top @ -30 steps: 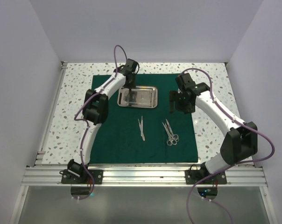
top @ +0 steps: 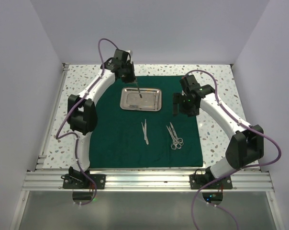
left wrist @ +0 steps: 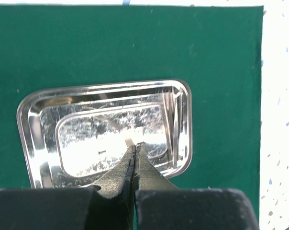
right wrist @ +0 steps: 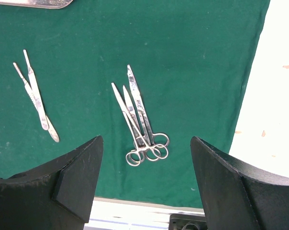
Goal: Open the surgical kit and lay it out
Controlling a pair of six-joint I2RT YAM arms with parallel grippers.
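The steel tray (top: 159, 99) rests on the green cloth, with thin shiny pieces along one side in the left wrist view (left wrist: 170, 124). My left gripper is shut over the tray, nothing visible between its fingers. Two slim instruments (right wrist: 39, 100) lie crossed below the tray. To their right, several scissor-like instruments (right wrist: 137, 120) with ring handles lie bunched together. My right gripper stands open above the cloth near them, holding nothing.
The green cloth (top: 116, 143) has bare room at its lower left and around the tray. White speckled table (top: 216, 76) borders it, with walls on three sides.
My left arm has risen and moved back from low over the tray, its gripper now higher above it. The right arm and the instruments below the tray have not moved.
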